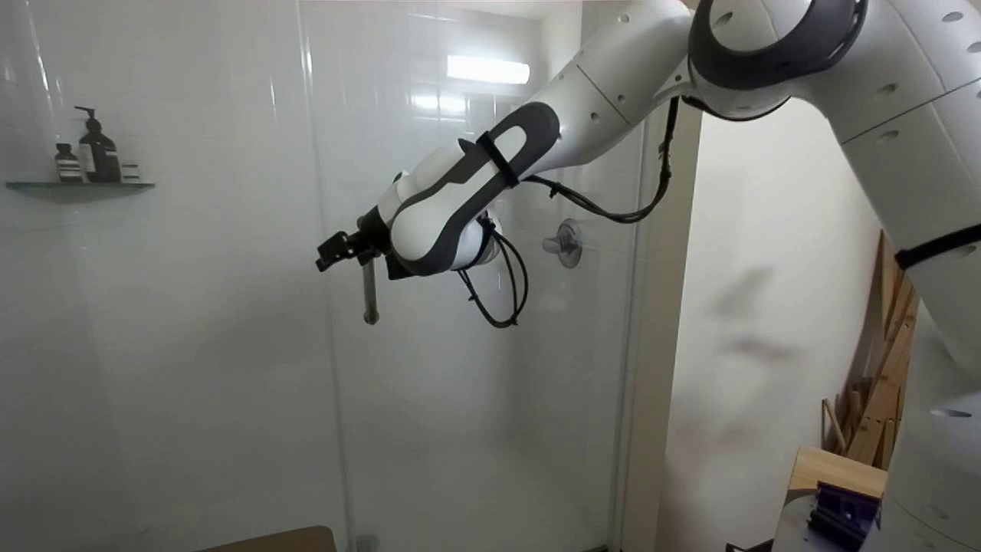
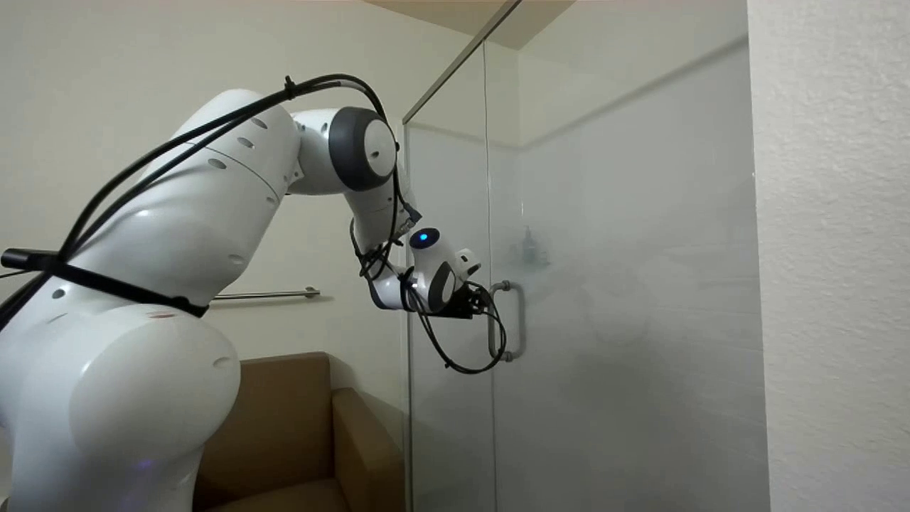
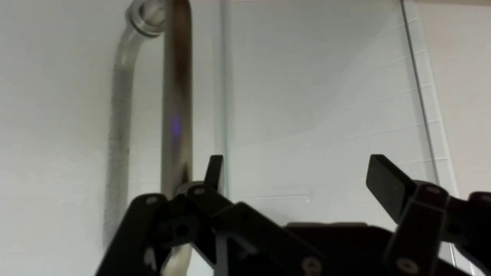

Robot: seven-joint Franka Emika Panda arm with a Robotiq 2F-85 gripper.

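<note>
The metal door handle (image 3: 177, 101) runs upright in the wrist view, left of my gripper. Wide apart stand the two black fingers (image 3: 391, 188), with only glass seen beyond the gap. The handle is outside the fingers, and the left finger assembly covers part of it; I cannot tell whether they touch. In exterior view 1, my gripper (image 1: 336, 250) hides the top of the handle (image 1: 369, 294). From exterior view 2, the handle (image 2: 522, 320) shows on the glass shower door (image 2: 631, 256), with black cables partly over the gripper.
A glass shelf (image 1: 129, 187) with dark bottles is at the left of exterior view 1. A round shower valve (image 1: 568, 244) is behind the arm. A brown armchair (image 2: 286, 375) and a towel bar (image 2: 264, 295) stand behind the arm in exterior view 2.
</note>
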